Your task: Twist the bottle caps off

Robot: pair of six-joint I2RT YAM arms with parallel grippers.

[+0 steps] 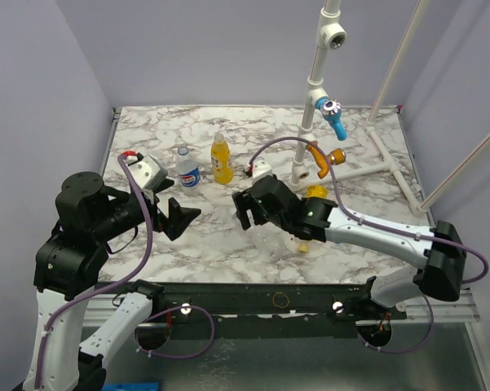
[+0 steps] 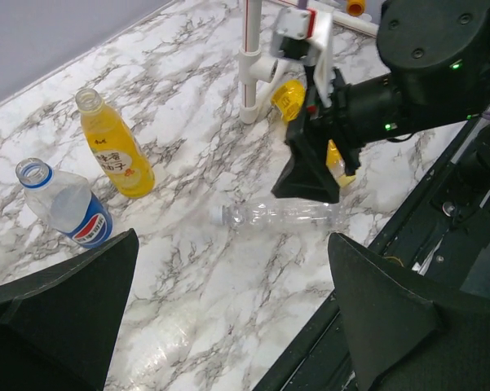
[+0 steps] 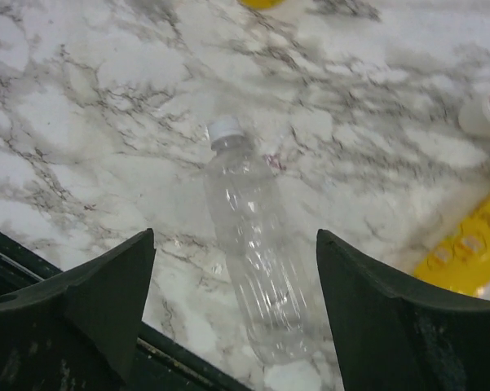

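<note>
A clear bottle with a white cap lies on its side on the marble tabletop. In the right wrist view it stretches beneath and between the parted fingers of my right gripper, with nothing gripped. The left wrist view has this bottle under the right gripper's dark fingers. My left gripper stands open and empty over the left side of the table. A Pepsi bottle and an orange-drink bottle stand upright towards the back. A yellow bottle lies right of the clear one.
A white pipe stand with an orange tap and a blue tap rises at the back right. What looks like another clear bottle lies below my left gripper. The front-right tabletop is mostly free.
</note>
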